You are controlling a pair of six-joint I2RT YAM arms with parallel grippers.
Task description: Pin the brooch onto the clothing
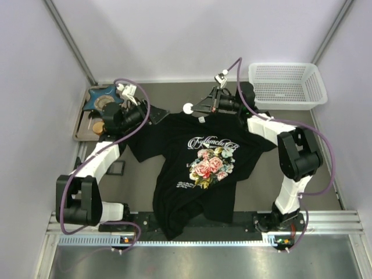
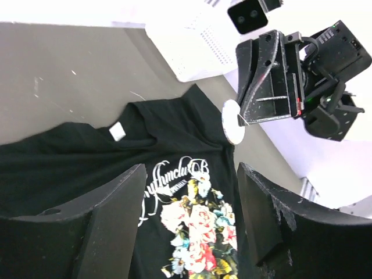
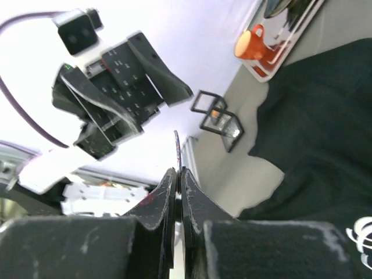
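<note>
The black shirt (image 1: 180, 151) with script and a flower print lies spread on the table. My right gripper (image 1: 199, 106) is shut on the brooch, a small white disc (image 1: 188, 108) held above the collar; in the left wrist view the brooch (image 2: 232, 122) shows its round face at the fingertips. In the right wrist view the brooch, seen edge-on, lies between the fingertips. My left gripper (image 1: 160, 113) is raised left of the brooch, open with nothing between its fingers.
A white basket (image 1: 288, 67) stands at back right. A tray (image 1: 84, 131) with a blue object and an orange cup (image 3: 251, 45) is at the left. A dark rack (image 3: 229, 131) stands left of the shirt. Bare table shows around the shirt.
</note>
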